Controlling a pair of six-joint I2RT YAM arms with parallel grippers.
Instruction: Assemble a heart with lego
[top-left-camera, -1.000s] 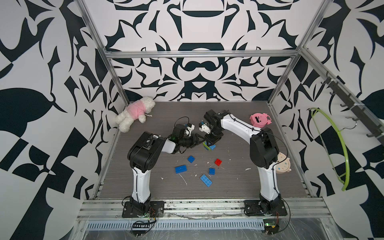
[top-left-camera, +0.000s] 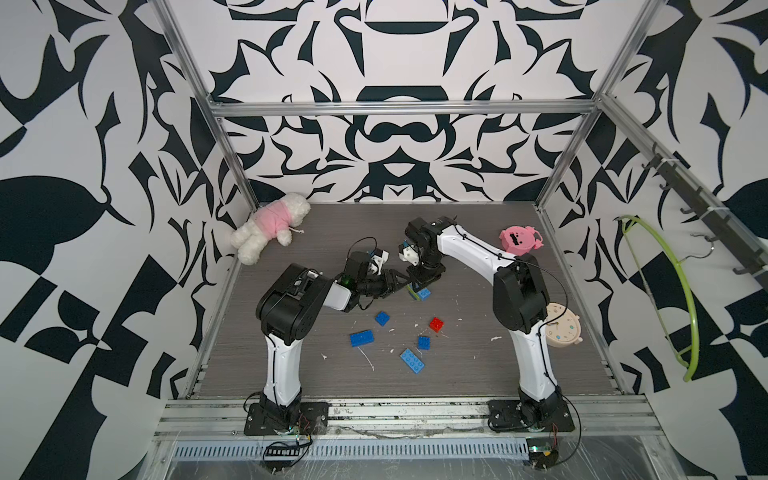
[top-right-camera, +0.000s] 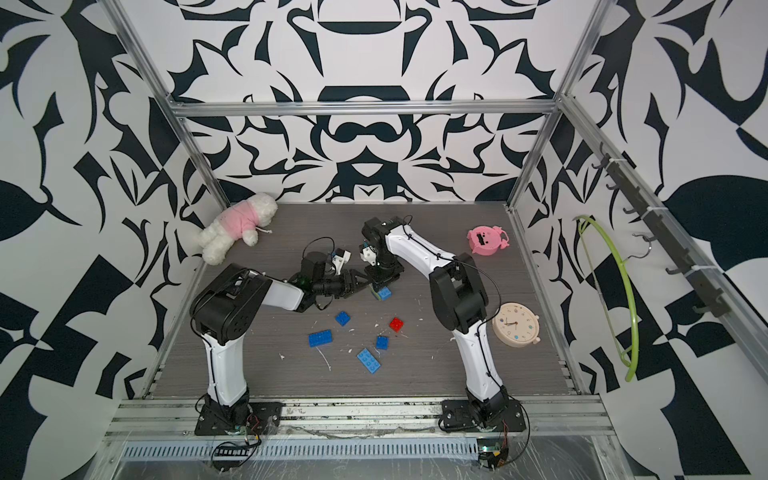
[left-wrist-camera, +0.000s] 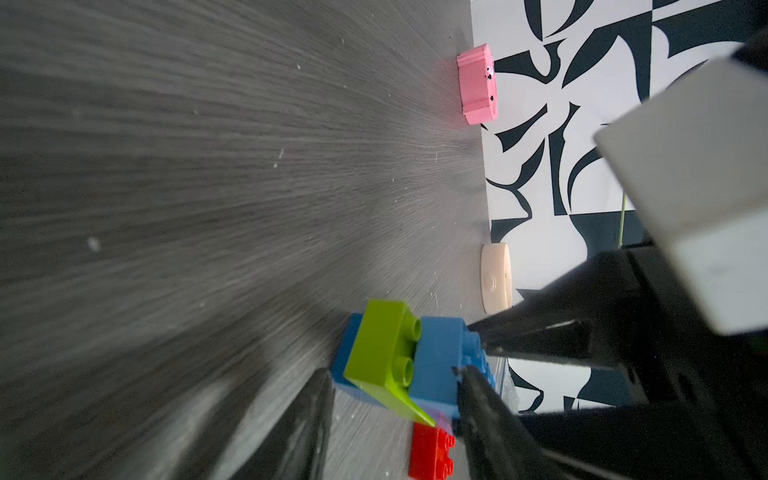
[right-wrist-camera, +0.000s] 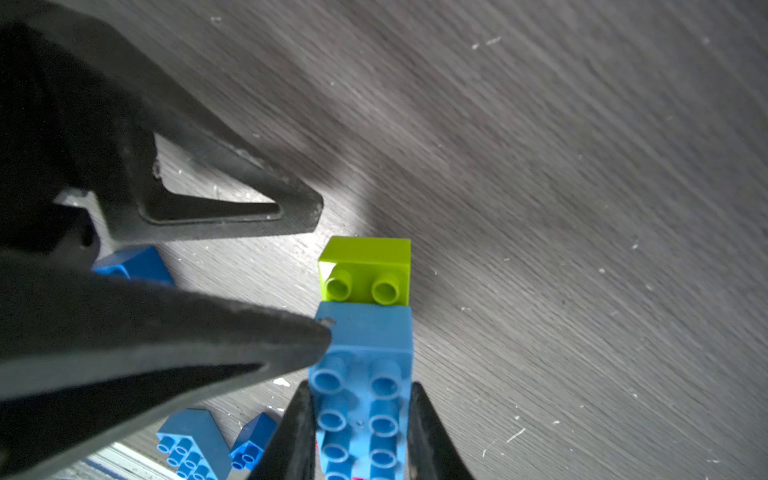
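A small assembly of a green brick (left-wrist-camera: 381, 344) and a light-blue brick (right-wrist-camera: 364, 384) lies between the two grippers. A darker blue brick (left-wrist-camera: 345, 360) shows behind the green one. My left gripper is open; in the right wrist view its two fingers stand apart, one tip at the light-blue brick's near corner. My right gripper has a finger on each side of the light-blue brick, close against it; whether it is pressed tight I cannot tell. From above, my hands hide most of the assembly.
Loose bricks lie in front: a long blue one (top-left-camera: 361, 337), small blue ones (top-left-camera: 382, 318), a red one (top-left-camera: 436, 324), a light-blue one (top-left-camera: 412, 361). A pink pig (top-left-camera: 521, 239), a clock (top-left-camera: 563, 325) and a plush toy (top-left-camera: 270, 227) stand outward.
My right arm's elbow has shifted slightly left and back. Around the hands, the visible parts of the green and light-blue bricks have moved slightly. The left arm looks nearly still.
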